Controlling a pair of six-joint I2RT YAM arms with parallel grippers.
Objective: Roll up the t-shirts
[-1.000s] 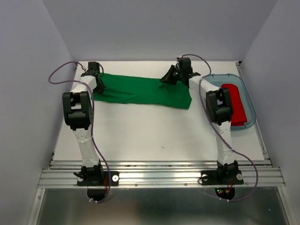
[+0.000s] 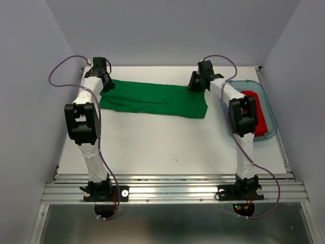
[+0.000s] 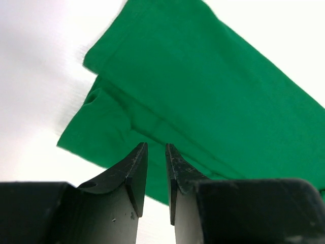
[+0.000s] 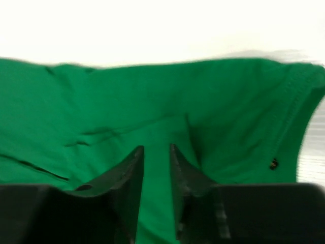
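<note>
A green t-shirt [image 2: 147, 104] lies folded in a long strip across the back of the white table. My left gripper [image 2: 108, 85] is over its left end; in the left wrist view, the fingers [image 3: 157, 162] are slightly parted above the cloth, holding nothing visible. My right gripper [image 2: 195, 85] is over the right end; in the right wrist view, its blurred fingers [image 4: 137, 168] stand part open above a loose flap, with nothing seen between them.
A blue tray [image 2: 269, 112] with a folded red cloth [image 2: 259, 122] sits at the right, under my right arm. The front and middle of the table [image 2: 167, 147] are clear.
My right gripper has moved right, towards the shirt's right end. My left gripper has moved slightly towards the back of the table. The shirt looks much the same.
</note>
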